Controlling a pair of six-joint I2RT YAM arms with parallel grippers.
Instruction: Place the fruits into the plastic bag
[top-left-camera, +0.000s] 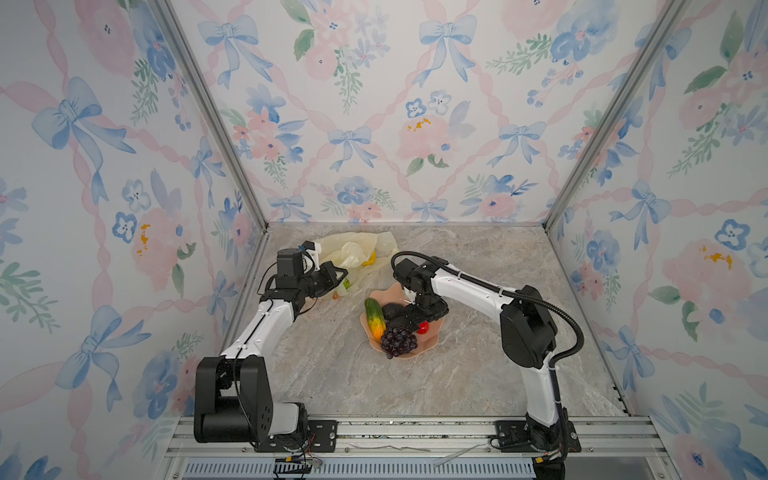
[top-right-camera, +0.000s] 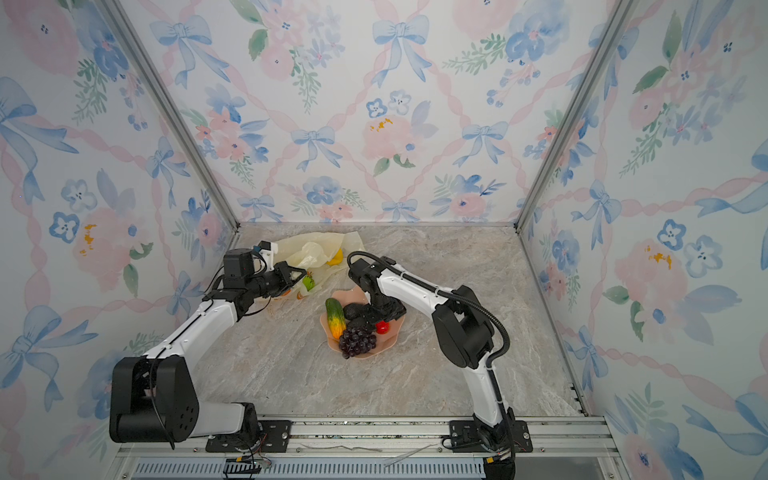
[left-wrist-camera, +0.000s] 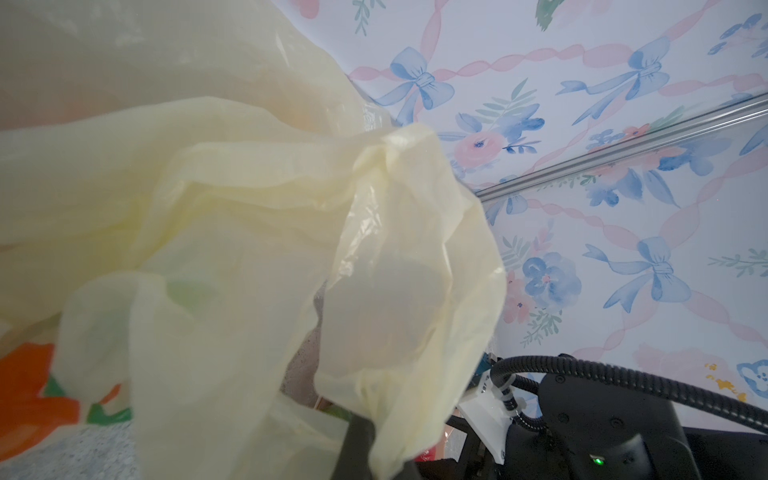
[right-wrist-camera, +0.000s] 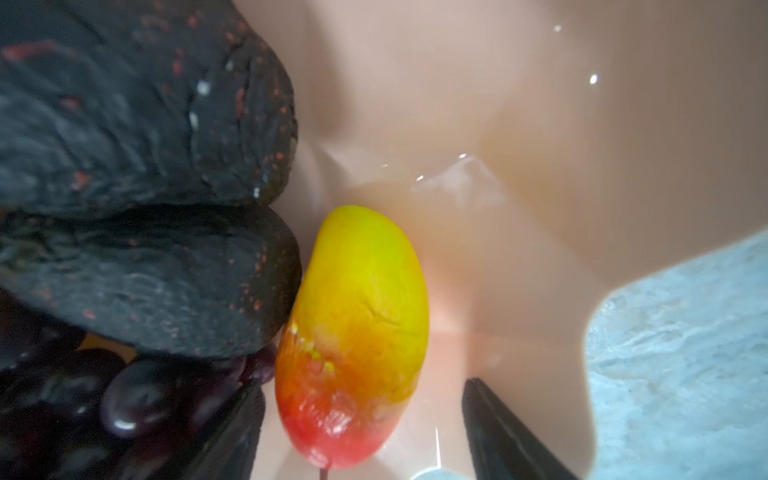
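Observation:
A yellow-and-red mango-like fruit (right-wrist-camera: 352, 336) lies in the pink bowl (right-wrist-camera: 520, 368), beside two dark avocado-like fruits (right-wrist-camera: 152, 276). My right gripper is open, one finger on either side of the fruit's lower half, with gaps showing. From above, only the fruit's red end (top-left-camera: 422, 327) shows under that gripper. Dark grapes (top-left-camera: 398, 341) and a long green-orange fruit (top-left-camera: 374, 318) share the bowl. The pale yellow plastic bag (left-wrist-camera: 240, 256) lies at the back left. Its film gathers down to my left gripper (top-left-camera: 341, 273), which is shut on it; the fingertips are partly covered.
Something yellow (top-left-camera: 369, 258) shows at the bag, between it and the bowl's far side. The stone-patterned table (top-left-camera: 480, 376) is bare in front of the bowl and to its right. Patterned walls close in the back and sides.

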